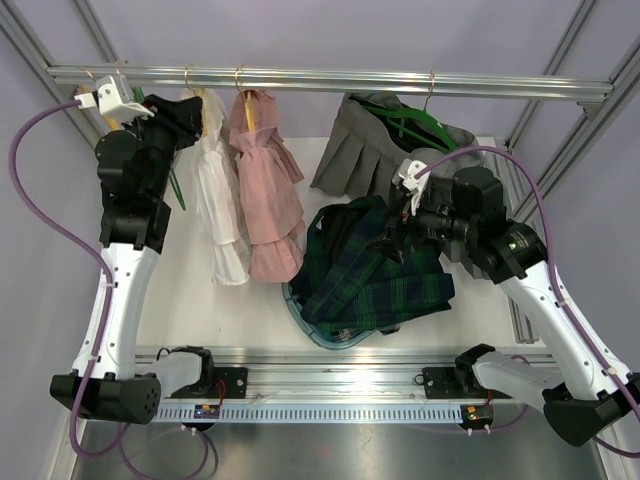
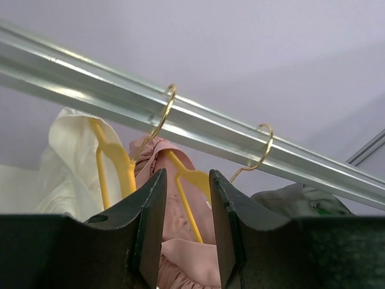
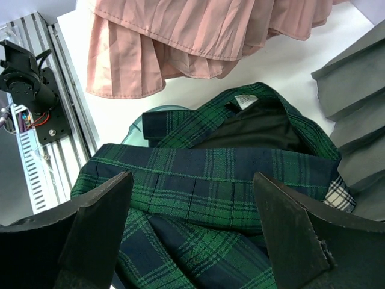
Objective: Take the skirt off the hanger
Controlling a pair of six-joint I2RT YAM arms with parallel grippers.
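A white skirt (image 1: 222,210) and a pink skirt (image 1: 268,200) hang on yellow hangers from the rail (image 1: 330,80); grey skirts (image 1: 350,140) hang from green hangers on the right. My left gripper (image 1: 175,115) is at the rail left of the white skirt. In the left wrist view its fingers (image 2: 150,220) stand part open below the pink skirt's hanger (image 2: 192,174), nothing visible held between them. My right gripper (image 1: 395,235) hangs open over dark plaid skirts (image 3: 204,180), nothing between its fingers.
The plaid skirts lie in a pale blue basket (image 1: 335,340) on the white floor. Frame posts flank both sides. Empty hangers hang at the left end of the rail, behind the left arm.
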